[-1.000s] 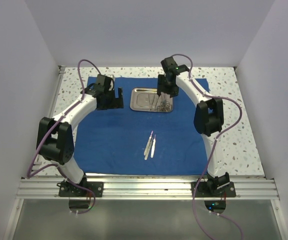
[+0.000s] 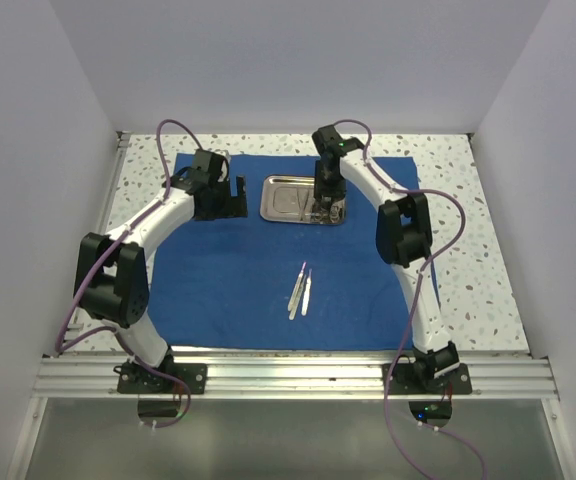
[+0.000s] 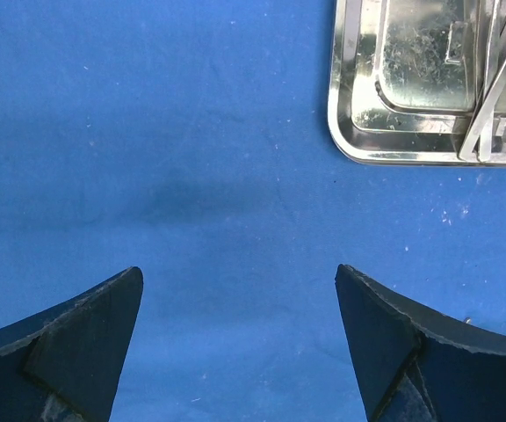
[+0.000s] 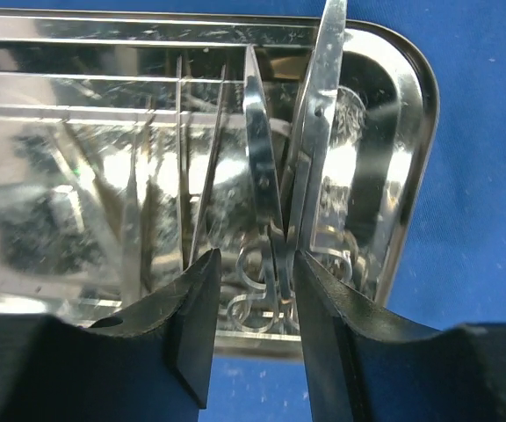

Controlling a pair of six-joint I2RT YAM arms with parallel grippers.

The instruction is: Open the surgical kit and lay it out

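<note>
The metal tray lies on the blue cloth with slim metal instruments inside it. Over its right part is my right gripper, its fingers part-way apart. In the right wrist view, scissors with ring handles and a long flat instrument show between and beyond the fingertips; whether the fingers touch any of them cannot be told. Left of the tray, my left gripper stands wide open above bare cloth. Slender pale instruments lie side by side on the cloth, nearer the front.
Blue cloth is clear across the front left and front right. A speckled tabletop borders it. Inside the tray, other thin instruments lie close to the scissors.
My right gripper moved slightly left and toward the front, over the tray's right part. The left arm and the instruments on the cloth have stayed put.
</note>
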